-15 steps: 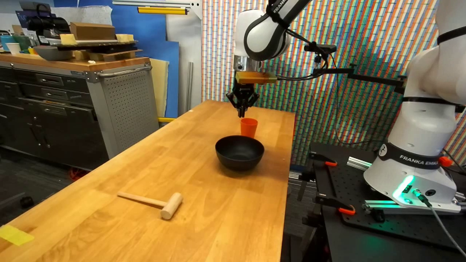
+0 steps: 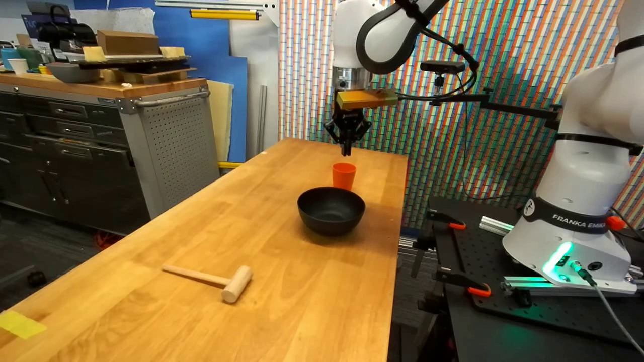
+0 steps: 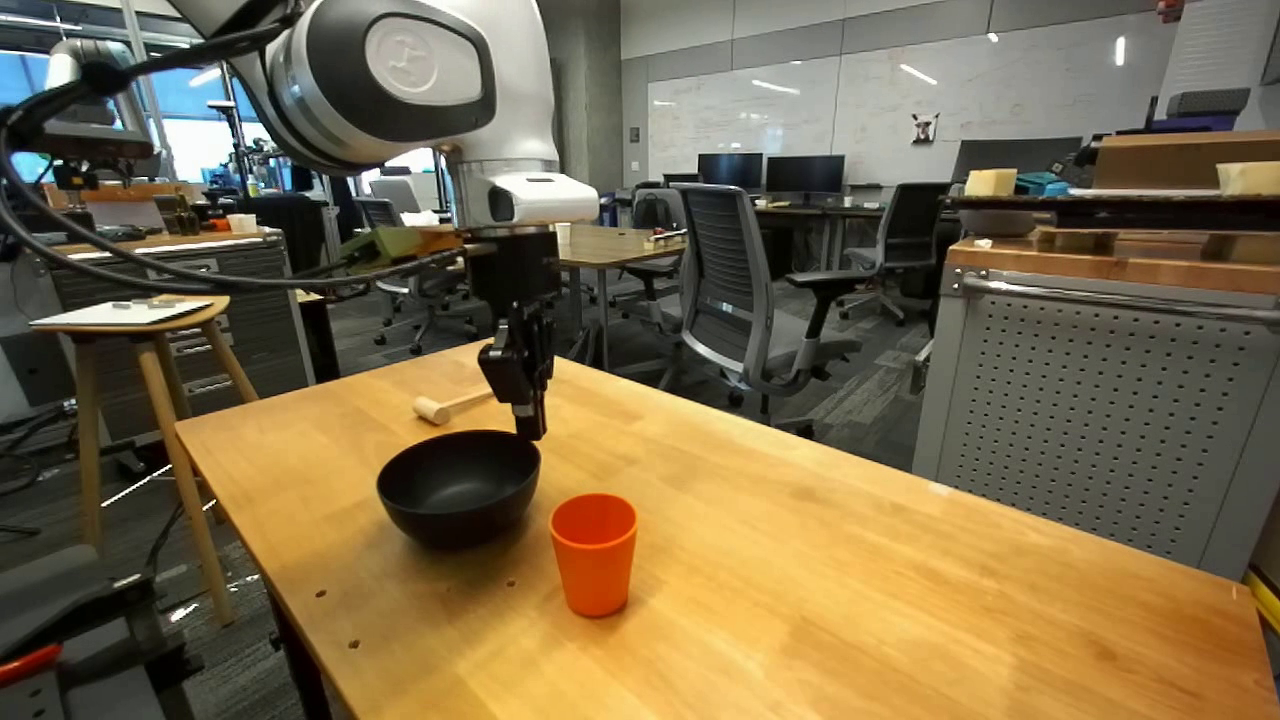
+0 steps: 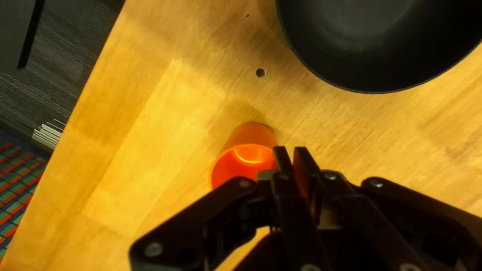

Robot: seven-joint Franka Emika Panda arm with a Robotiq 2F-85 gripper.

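Note:
An orange cup (image 2: 344,176) stands upright on the wooden table, close to a black bowl (image 2: 330,218). My gripper (image 2: 345,151) hangs above the table near the cup, pointing down, and in exterior view 2 (image 3: 530,430) its tips overlap the bowl's far rim. In the wrist view the fingers (image 4: 281,158) are nearly together and cover part of the cup (image 4: 253,135). Between them shows a narrow dark-red thing (image 4: 300,174), mostly hidden; what it is cannot be made out. The bowl (image 4: 366,49) looks empty.
A wooden mallet (image 2: 208,278) lies toward the table's near end, with yellow tape (image 2: 21,324) at the left corner. Much of the table's left side is bare. The robot's base (image 2: 567,235) stands off the right edge.
My gripper has moved a little right and up in exterior view 1. The cup, bowl and mallet have stayed put.

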